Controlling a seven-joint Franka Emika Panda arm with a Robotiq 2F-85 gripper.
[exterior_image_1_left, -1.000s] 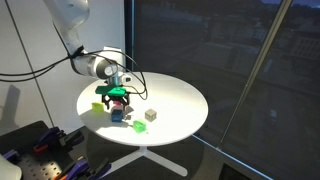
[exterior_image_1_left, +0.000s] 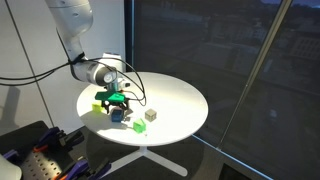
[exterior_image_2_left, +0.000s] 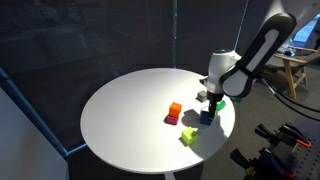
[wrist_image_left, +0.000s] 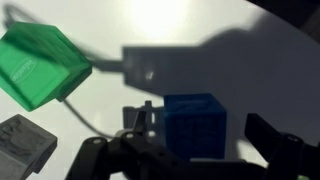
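A dark blue block (wrist_image_left: 195, 122) shows in the wrist view between the two spread fingers of my gripper, with a gap on either side. In exterior view 1 the blue block (exterior_image_1_left: 117, 116) rests on the white round table, and my gripper (exterior_image_1_left: 114, 103) is right over it. From exterior view 2 the blue block (exterior_image_2_left: 207, 117) is seen close under the arm. Whether the fingertips reach down beside the block I cannot tell. My gripper is open and grips nothing.
Near it are a green block (wrist_image_left: 38, 65), a grey block (wrist_image_left: 24, 143) and a yellow block (exterior_image_2_left: 189, 135). An orange block (exterior_image_2_left: 176, 109) and a pink block (exterior_image_2_left: 171, 118) sit close together. Much of the white table (exterior_image_2_left: 120, 120) is bare.
My gripper has come down a little toward the blue block and now covers the red patch seen behind it earlier. The blocks appear to have stayed in place.
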